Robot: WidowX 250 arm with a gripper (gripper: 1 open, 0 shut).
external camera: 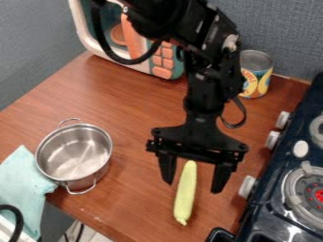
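Note:
My black gripper (194, 168) hangs over the middle of the wooden counter with its two fingers apart and pointing down. The gap between them is empty as far as shows, and it sits above the upper end of a pale yellow, elongated object (184, 198) lying lengthwise on the counter. A steel pot (75, 152) with two handles stands to the left of the gripper.
The stove (303, 189) with knobs fills the right edge. A can (254, 74) and a toy-like appliance (161, 62) stand at the back. A light blue cloth (23, 184) and dark cables lie front left. The counter's left middle is occupied by the steel pot.

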